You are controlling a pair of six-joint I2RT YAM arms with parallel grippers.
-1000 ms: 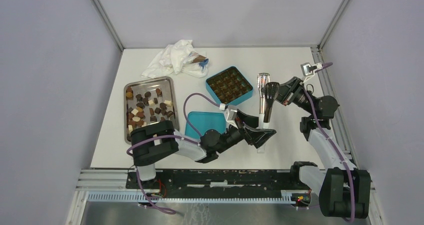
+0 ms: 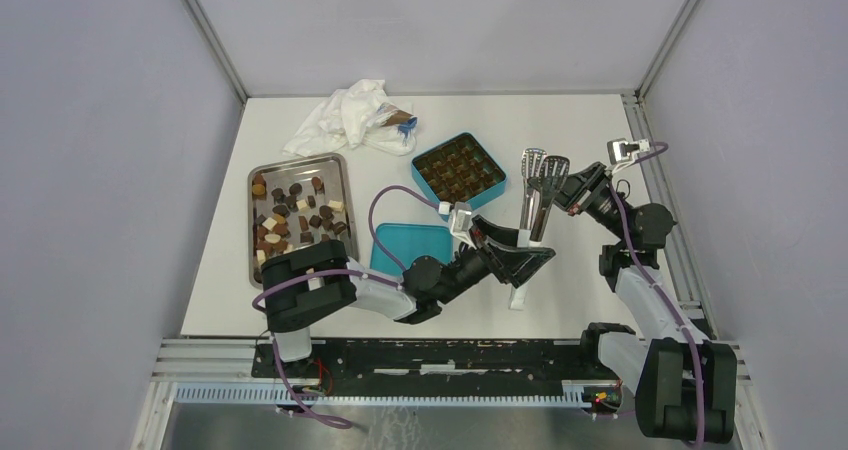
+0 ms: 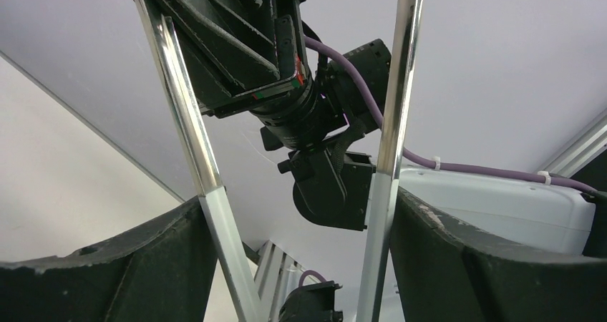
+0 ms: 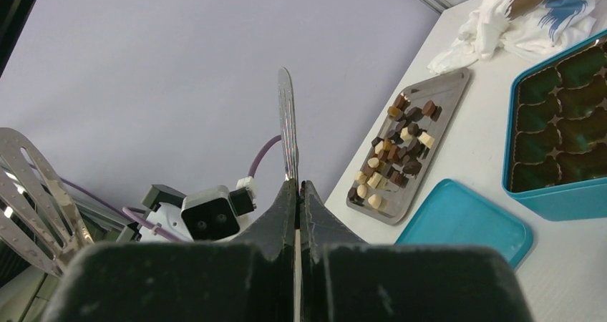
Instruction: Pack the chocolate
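Metal tongs point(image 2: 532, 205) with slotted heads and white handles are held raised at centre right. My left gripper is closed around both tong arms, one finger against the outside of each; the arms stand apart between them. My right gripper is shut on one tong arm, its slotted head seen edge-on above the fingertips, the other slotted head point(image 4: 36, 200) off to the left. Brown, dark and cream chocolates point(image 4: 392, 150) lie scattered on a metal tray point(image 2: 340, 178) at left. The teal box point(image 2: 427, 188) has a brown insert; its compartments visible in the right wrist view look empty.
A flat teal lid or tray point(image 2: 412, 236) lies between the metal tray and my left arm, which partly covers it. Crumpled white plastic bags point(image 2: 350, 118) sit at the back left. Bare table surface point(image 2: 580, 130) shows at the back right.
The right gripper has shifted slightly toward the front and turned. In the top view the tongs' heads have swung a little right and appear farther apart. The left arm has barely moved.
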